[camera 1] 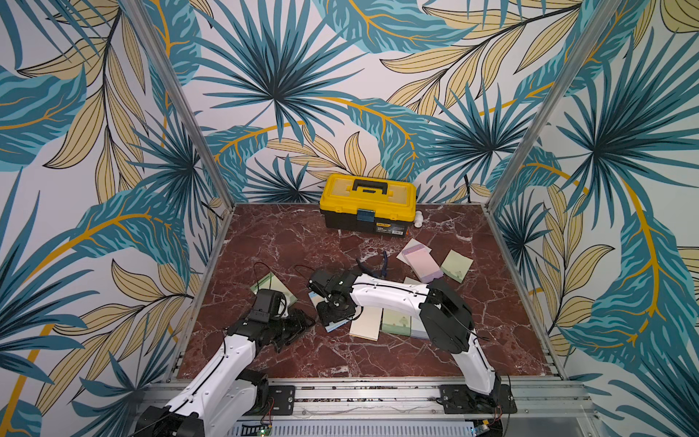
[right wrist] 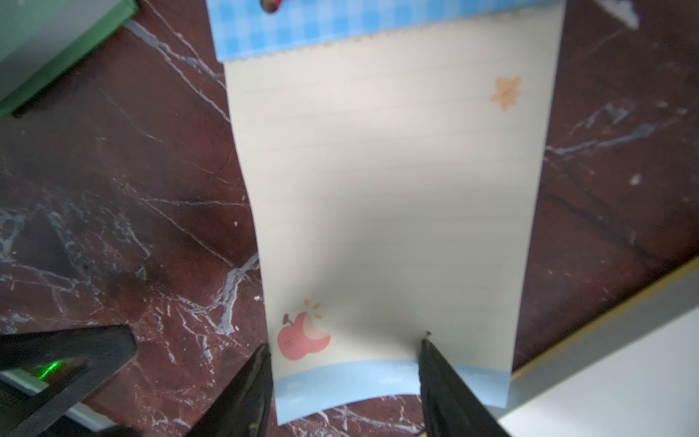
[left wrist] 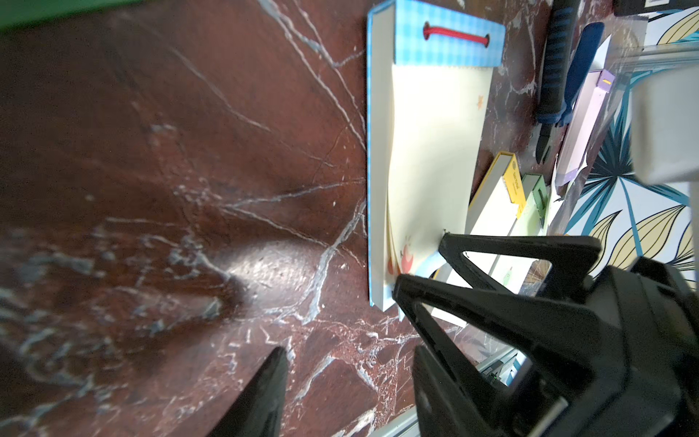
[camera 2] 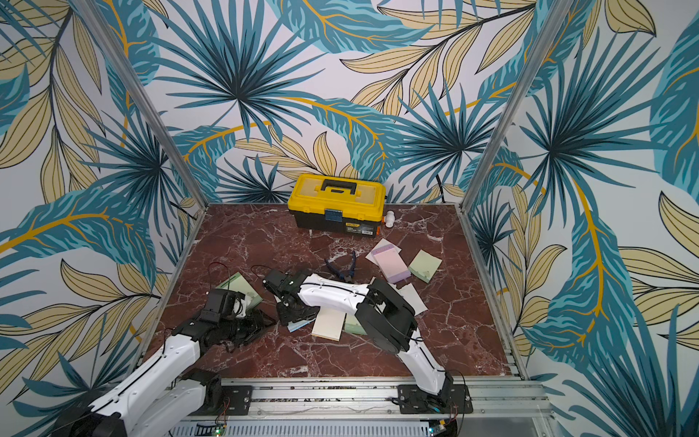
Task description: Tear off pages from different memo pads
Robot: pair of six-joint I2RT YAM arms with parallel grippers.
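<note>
A blue-checked memo pad (left wrist: 437, 123) with red cord binding lies on the marble table. My right gripper stands open over the bottom edge of its lined page, which has an apple print. In the left wrist view the right gripper's black frame crosses that lower edge. My left gripper is open over bare table beside the pad, nothing between its fingers. A yellow-edged pad (camera 1: 365, 326) and green pads lie to the right of it, partly under the right arm.
A yellow toolbox (camera 1: 367, 204) stands at the back with a white object (camera 1: 418, 219) beside it. Blue-handled pliers (left wrist: 560, 80) lie behind the right arm. Pink (camera 1: 422, 262) and pale green pads (camera 1: 456, 265) sit back right. The table's back left is clear.
</note>
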